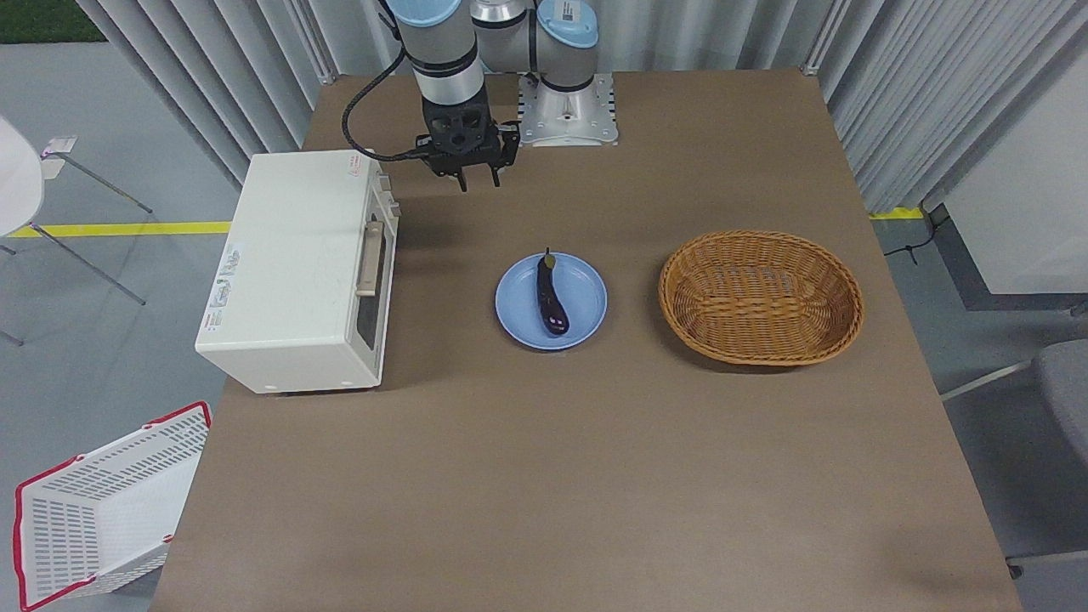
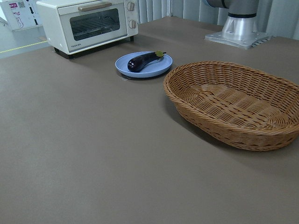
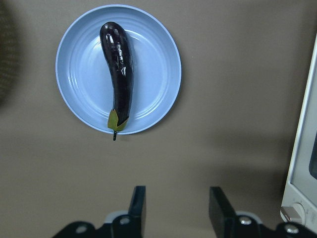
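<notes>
A dark eggplant with a green stem lies on a light blue plate in the middle of the table. My gripper hangs open above the table behind the plate, beside the back of the toaster oven, with nothing between its fingers. In the wrist view the plate sits ahead of the fingertips, apart from them.
A white toaster oven stands left of the plate, its door shut. An empty wicker basket sits to the right. The front of the table is clear.
</notes>
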